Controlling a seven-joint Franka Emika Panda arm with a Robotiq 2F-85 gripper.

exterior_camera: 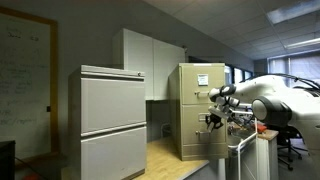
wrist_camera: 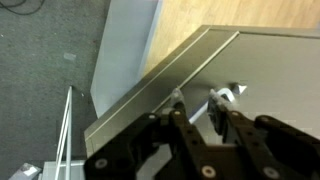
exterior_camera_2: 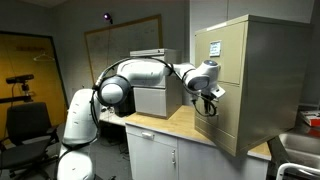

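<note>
A beige filing cabinet (exterior_camera: 190, 148) with several drawers stands on the wooden counter in exterior view 1. In exterior view 2 its side panel (exterior_camera_2: 272, 75) is turned to the camera. My gripper is in front of the drawer fronts, its two fingertips apart in the wrist view. A shiny metal drawer handle (wrist_camera: 228, 94) shows just beyond the right fingertip; whether they touch I cannot tell. Nothing visible is held. From outside, the gripper (exterior_camera_2: 209, 106) hangs at the cabinet's front, with the arm reaching in from the side.
A white two-drawer cabinet (exterior_camera: 113, 101) stands left on the counter (exterior_camera: 165, 160), whose wooden top is bare between the cabinets. White wall cupboards (exterior_camera: 150, 60) hang behind. A sink (exterior_camera_2: 299, 150) lies beside the beige cabinet.
</note>
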